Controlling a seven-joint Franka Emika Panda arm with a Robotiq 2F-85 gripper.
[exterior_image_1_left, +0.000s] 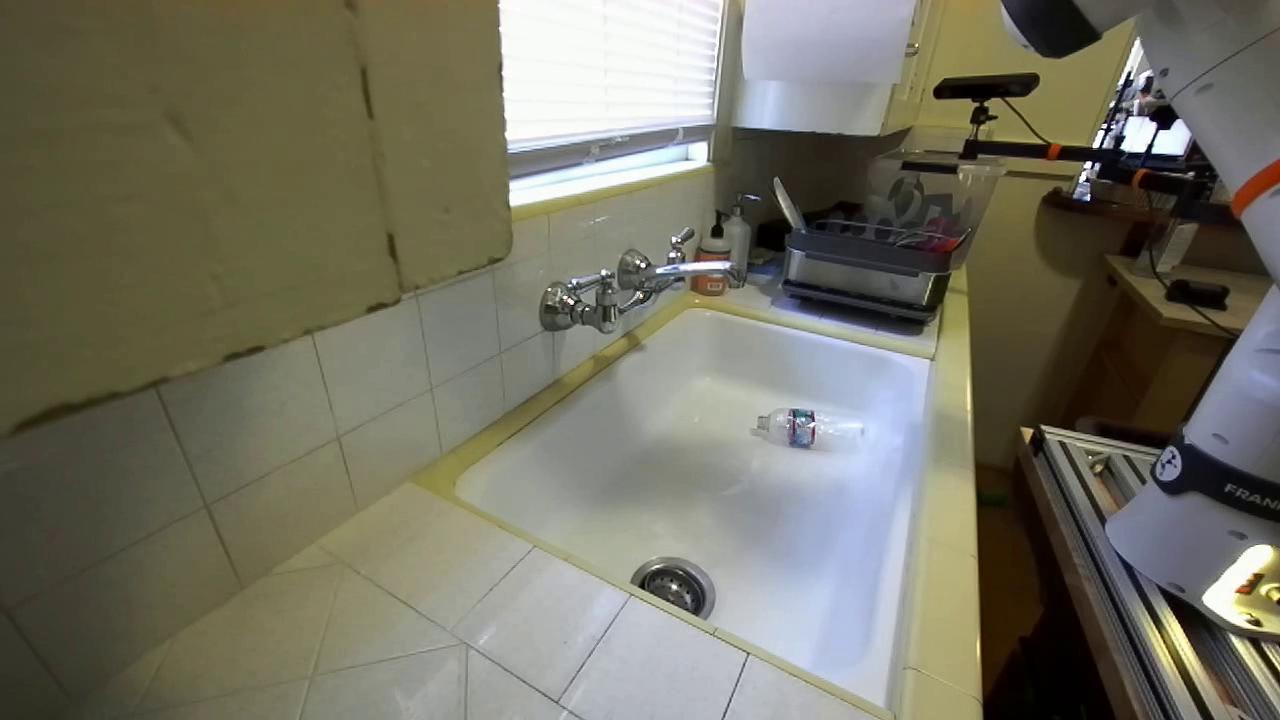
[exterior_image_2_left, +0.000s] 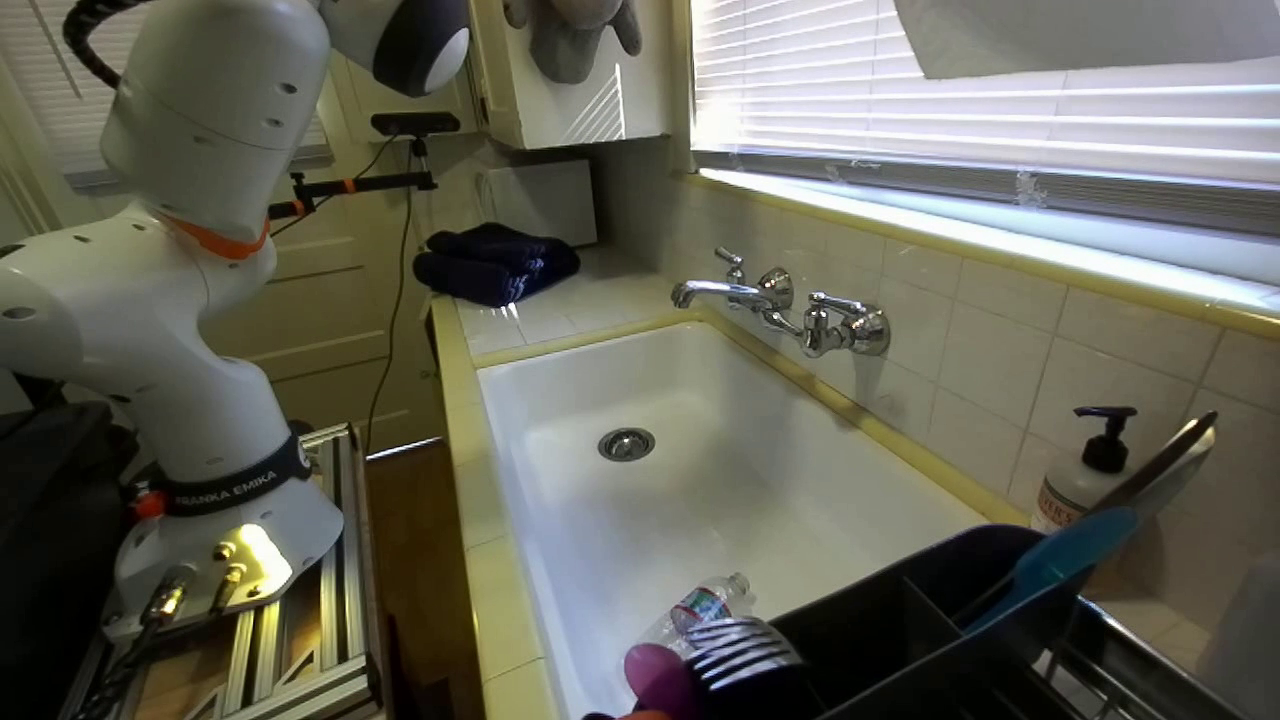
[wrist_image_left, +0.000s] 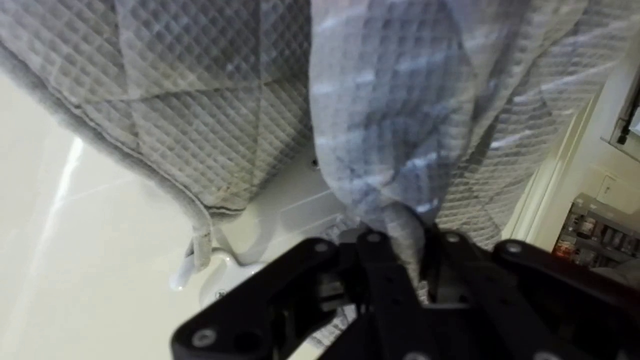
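Note:
Grey waffle-weave cloth fills the upper part of the wrist view in loose folds. A bunched bit of it runs down between the black fingers of my gripper, which is shut on it. To the lower left, a corner of cloth tapers down beside a small white hook-like piece; whether they touch is unclear. At the top of exterior view 2 a grey shape hangs before the cabinet, cut off by the frame edge; I cannot tell if it is the same cloth. Neither exterior view shows my gripper.
A clear plastic bottle lies on its side in the white sink. The dish rack and soap bottles stand beyond it. A dark folded cloth rests on the opposite counter. The tiled counter is bare in front.

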